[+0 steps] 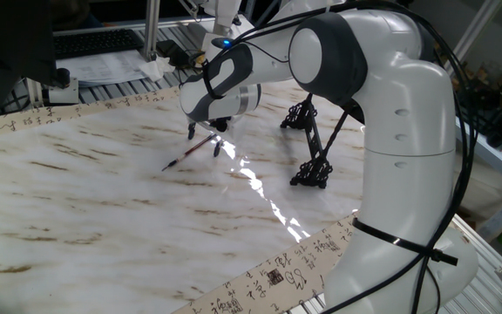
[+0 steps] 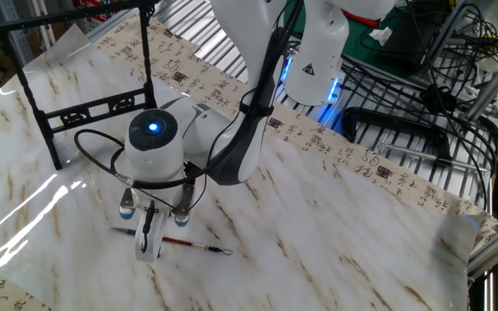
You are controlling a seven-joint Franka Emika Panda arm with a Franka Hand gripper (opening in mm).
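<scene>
A thin brush with a reddish-brown handle point(image 1: 186, 152) lies on the marbled sheet. Its handle point(image 2: 180, 243) ends in a small hanging loop on the right in exterior view 2, with the dark tip at the left. Low over the sheet, my gripper point(image 1: 204, 140) is open and points down, one finger on either side of the brush. From above, the gripper point(image 2: 155, 217) mostly hides its fingers, and its white front part covers a stretch of the handle. Whether the fingertips touch the sheet cannot be made out.
A black brush rack point(image 2: 98, 111) stands close to the arm, its ornate feet point(image 1: 309, 173) on the sheet. Bands of calligraphy point(image 1: 273, 275) border the sheet. A keyboard point(image 1: 98, 44) and papers lie beyond it. The marbled sheet point(image 1: 77, 218) is widely clear.
</scene>
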